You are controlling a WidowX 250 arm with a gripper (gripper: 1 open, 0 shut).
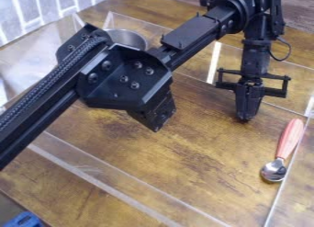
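My black gripper (247,112) points down at the wooden table (147,175) on the right side of the camera view, its fingertips low at the surface and shut, with nothing visible between them. A spoon with a pink handle (291,139) and steel head lies to the right and toward the front of the gripper, apart from it.
A metal pot (127,38) stands at the back left, partly hidden by the arm, beside a pale crumpled or folded sheet (31,61). Clear strips cross the table. A blue object (22,220) sits at the front left corner. The front middle is clear.
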